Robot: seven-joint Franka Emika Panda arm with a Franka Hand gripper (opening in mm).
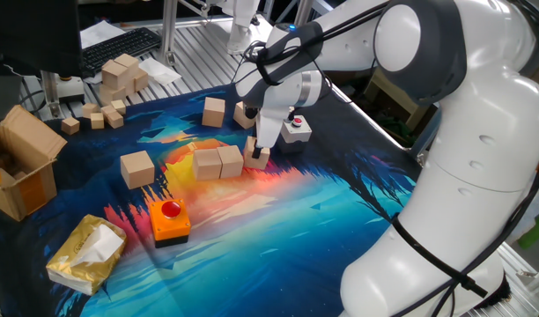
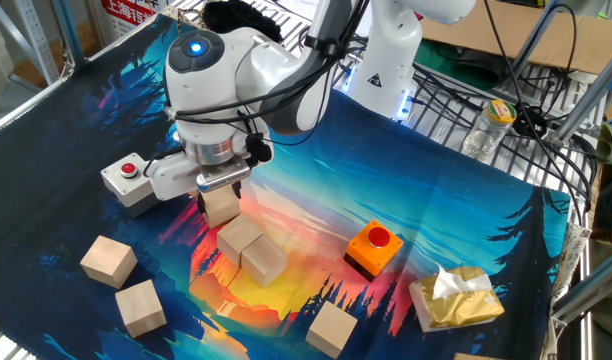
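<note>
My gripper [image 2: 219,196] points down over a wooden block [image 2: 222,208], with a dark finger on either side of it. Whether the fingers press on the block or stand just clear of it does not show. In exterior view 1 this block [image 1: 258,161] appears to rest on the printed cloth, its upper part partly covered by the gripper. Close beside it, two more wooden blocks [image 2: 251,250] lie against each other in a row. A small gap separates the block at my gripper from that pair in exterior view 2.
Loose blocks lie near: one at front [image 2: 331,329], two at left [image 2: 109,261]. A grey box with red button [image 2: 129,182] stands close to the gripper. An orange button box [image 1: 170,222], tissue pack [image 1: 87,254] and open carton [image 1: 23,167] stand farther off. The cloth's blue part is clear.
</note>
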